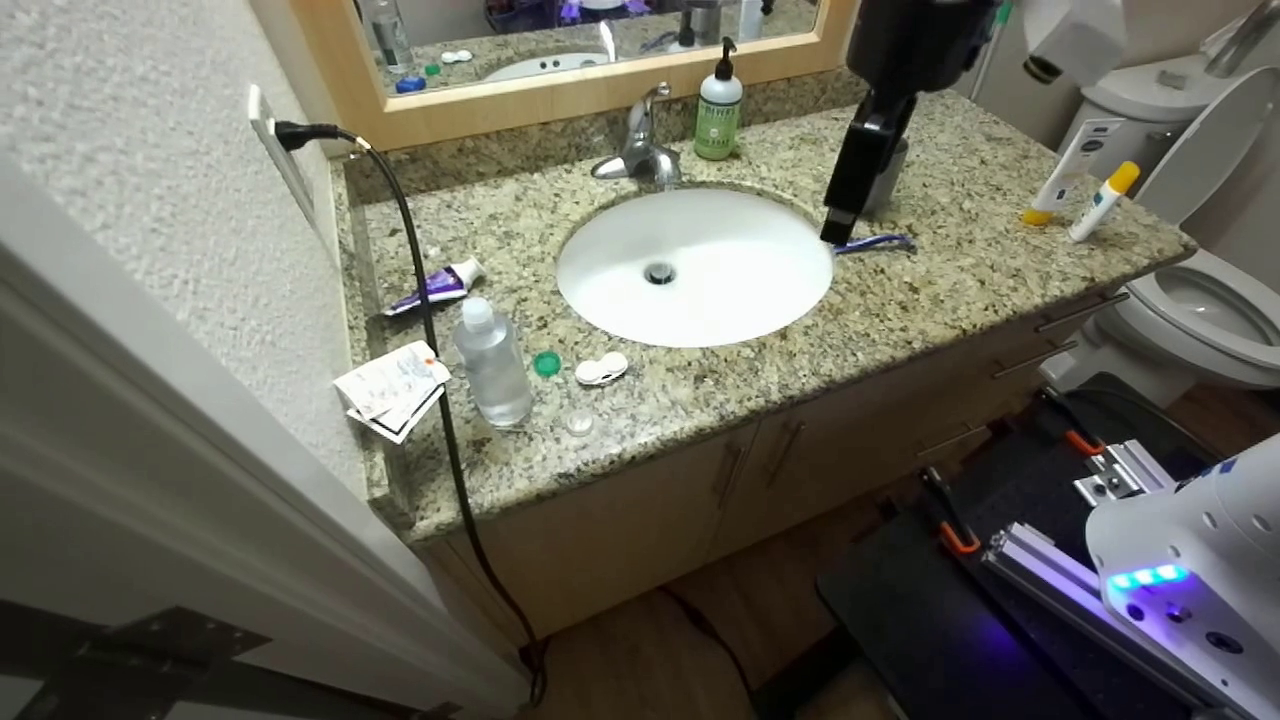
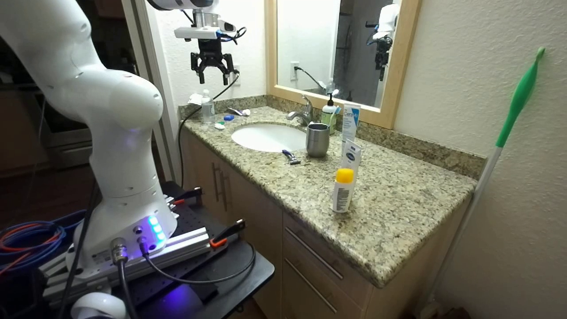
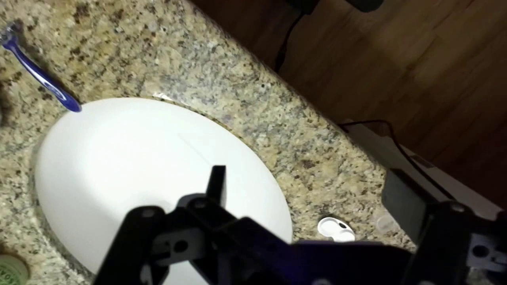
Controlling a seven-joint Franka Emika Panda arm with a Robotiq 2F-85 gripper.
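High above the counter, my gripper (image 2: 213,79) hangs open and pointing down, with nothing between its fingers. The wrist view puts the gripper over the sink's end and the counter, its fingers wide apart. Below are the white sink basin (image 3: 142,152) and a white contact lens case (image 3: 336,229). A blue razor (image 1: 873,244) lies at the basin's edge. Near the wall outlet stand a clear bottle (image 1: 492,366), a green cap (image 1: 547,364) and a purple tube (image 1: 444,284). In exterior view 1 the arm mostly hides the metal cup (image 2: 317,140).
A soap bottle (image 1: 717,114) and the faucet (image 1: 643,150) rise behind the basin. Upright tubes (image 2: 349,159) and a yellow-capped bottle (image 2: 343,190) occupy the counter's other end. A black cord (image 1: 422,282) crosses the counter by the wall. The front counter strip is mostly clear.
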